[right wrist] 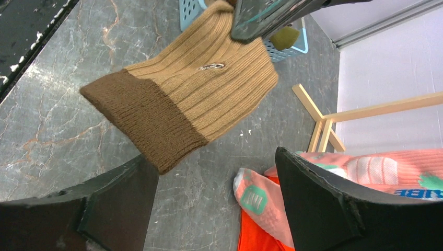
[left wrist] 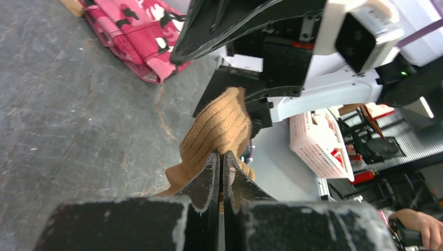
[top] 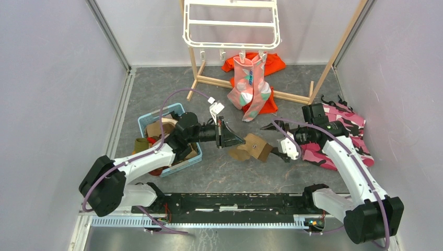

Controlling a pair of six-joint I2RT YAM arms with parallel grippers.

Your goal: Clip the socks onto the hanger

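A brown ribbed sock with a darker band (top: 257, 147) (left wrist: 211, 130) (right wrist: 209, 89) hangs from my left gripper (top: 236, 139), which is shut on it over the middle of the floor. My right gripper (top: 274, 140) is open, its fingers around the sock's free, darker end, apart from it as far as shows. The white hanger (top: 231, 43) hangs at the back with clips along its front bar; a pair of pink patterned socks (top: 249, 83) (right wrist: 258, 201) hangs clipped to it.
A blue basket (top: 183, 165) with socks stands at the left. A pink camouflage bag (top: 330, 157) lies at the right. The hanger's wooden stand (top: 292, 97) and red cloth (top: 274, 63) are at the back. The front middle of the floor is clear.
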